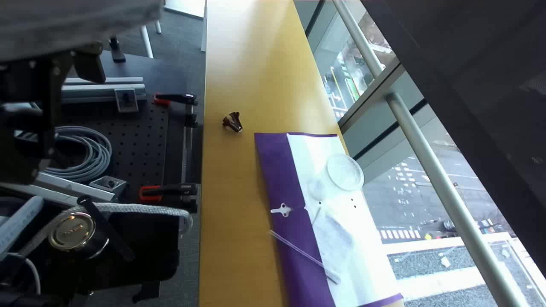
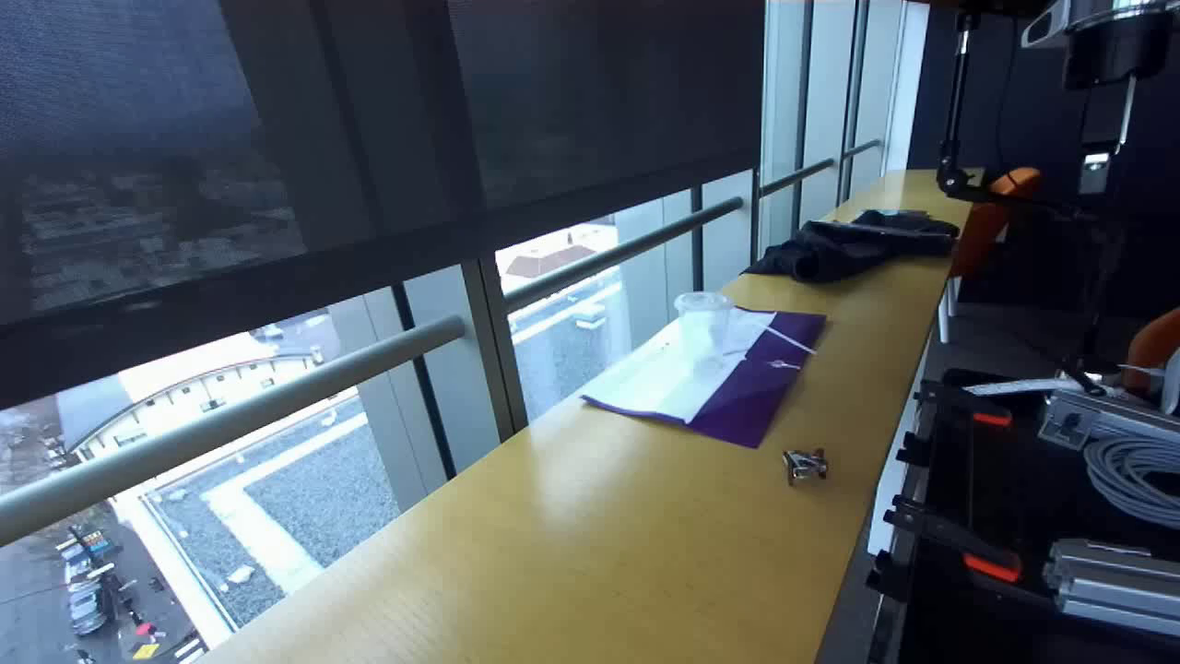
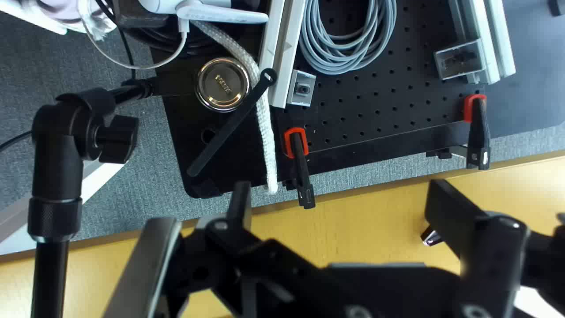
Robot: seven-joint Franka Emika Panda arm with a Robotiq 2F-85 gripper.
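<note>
My gripper is open, its fingers wide apart with nothing between them, as the wrist view shows. In exterior view 1 the arm's dark end hangs at the upper left, over the black bench. A small dark brown and metal object (image 1: 233,122), like a staple remover, lies on the yellow wooden counter (image 1: 230,220). In the wrist view its shiny tip (image 3: 431,236) peeks out by the right finger, which hides the rest. On a purple and white sheet (image 1: 276,169) are a clear plastic cup (image 2: 703,321), a thin clear straw (image 1: 302,255) and a small white piece (image 1: 281,209).
Black clamps with red pads (image 3: 299,164) grip the bench edge; a floor gap separates bench and counter. The bench carries coiled grey cable (image 3: 349,39), metal rails and a round tin (image 3: 223,85). Dark cloth (image 2: 846,249) lies farther along the counter. A window rail (image 2: 619,254) borders its other side.
</note>
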